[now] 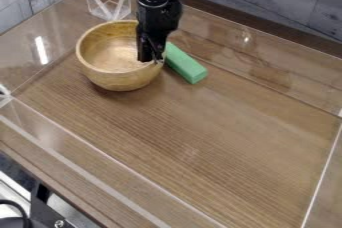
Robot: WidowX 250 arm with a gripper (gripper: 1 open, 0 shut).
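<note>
A wooden bowl [107, 68] sits at the upper left of the tabletop. The black gripper [148, 52] reaches down from the top centre to the bowl's right rim, shut as far as shows; whether it touches the rim I cannot tell. A green block [183, 63] lies just right of the bowl, partly behind the gripper.
The wooden table [214, 152] is bare across its front and right. A dark back wall [281, 12] borders it at the upper right. Clear plastic pieces stand at the upper left, and a black cable lies at the lower left.
</note>
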